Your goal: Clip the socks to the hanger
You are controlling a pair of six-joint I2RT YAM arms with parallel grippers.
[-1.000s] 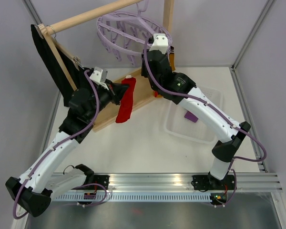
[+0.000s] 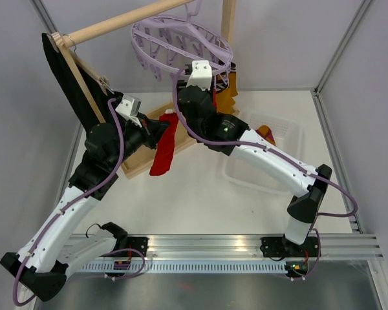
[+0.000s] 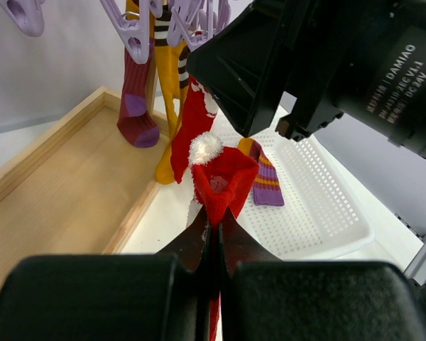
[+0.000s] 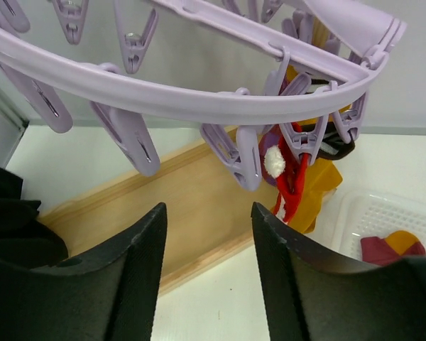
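Note:
My left gripper is shut on a red sock [image 2: 165, 145] with a white tuft, hanging below it. My right gripper is open, nothing between its fingers, under the near rim of the lilac clip hanger [image 2: 181, 42]. In the right wrist view empty clips hang above it. Several socks hang from clips at the right: red with white [image 3: 190, 121], yellow with black stripes [image 3: 168, 67], and maroon and purple [image 3: 136, 117].
A white basket [image 2: 258, 174] at the right holds a striped sock [image 3: 268, 181]. A wooden tray [image 3: 60, 199] lies below the hanger. A wooden frame [image 2: 116, 22] with black cloth stands at the left.
My right arm has moved left and down toward the left gripper, uncovering more hanging socks and the basket's sock. The left gripper and red sock have shifted slightly to the front and left.

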